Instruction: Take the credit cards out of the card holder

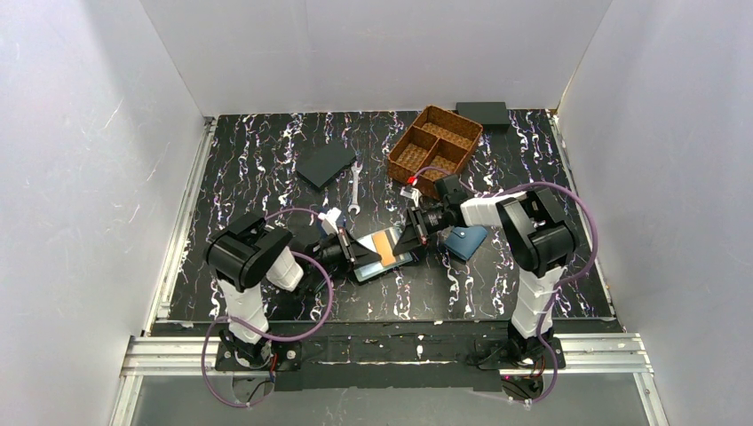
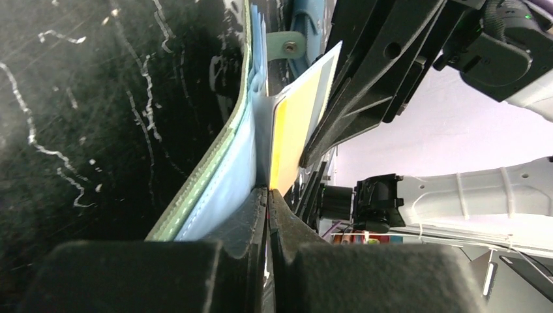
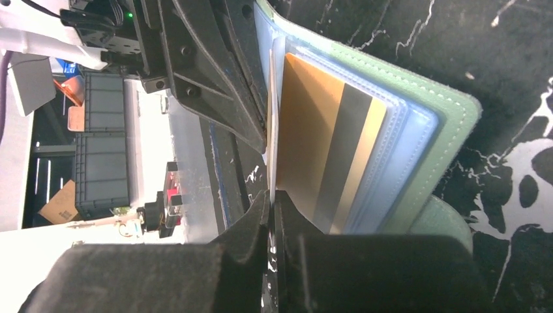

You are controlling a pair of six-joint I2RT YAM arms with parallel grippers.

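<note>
The open card holder (image 3: 450, 130), pale blue with green edging, lies between my grippers at table centre, showing an orange-and-grey card (image 3: 310, 130) in its sleeve. My right gripper is shut on a card seen edge-on, standing up from the holder; the same card shows yellow (image 2: 292, 130) in the left wrist view. My left gripper is shut at the holder's blue sleeve, beside that card; whether anything thin is between its fingers is hidden.
A wicker divided basket (image 1: 435, 133) is at the back right, dark slabs (image 1: 324, 164) and a wrench (image 1: 354, 186) behind the holder, and a blue-grey object (image 1: 466, 244) under the right arm. The table's back left has a dark slab on it.
</note>
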